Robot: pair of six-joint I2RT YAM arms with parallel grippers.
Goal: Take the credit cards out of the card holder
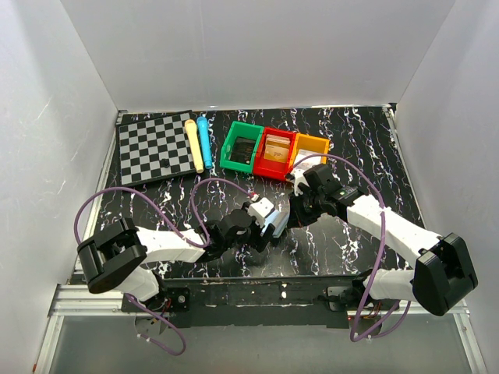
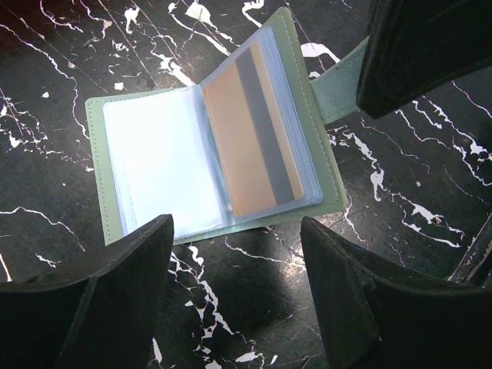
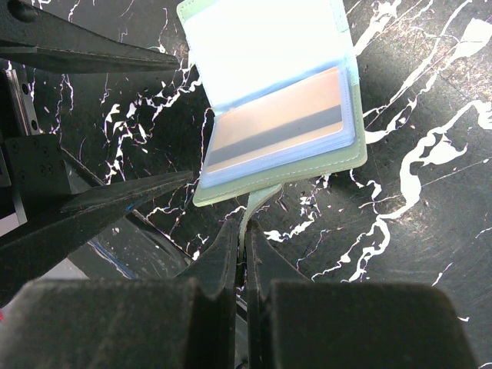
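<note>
The sage-green card holder (image 2: 330, 177) lies open on the black marble table, white inner page (image 2: 161, 154) to one side and a peach card with a grey stripe (image 2: 250, 131) in a clear sleeve on the raised side. My right gripper is shut on the holder's green strap. My left gripper is part open over the holder's near edge, nothing seen between its fingers; in the right wrist view its two fingers flank the holder's side.
Green (image 1: 242, 148), red (image 1: 273, 167) and orange (image 1: 310, 142) bins stand behind the arms. A checkered board (image 1: 152, 148) with two rollers lies at the back left. The back right table is clear.
</note>
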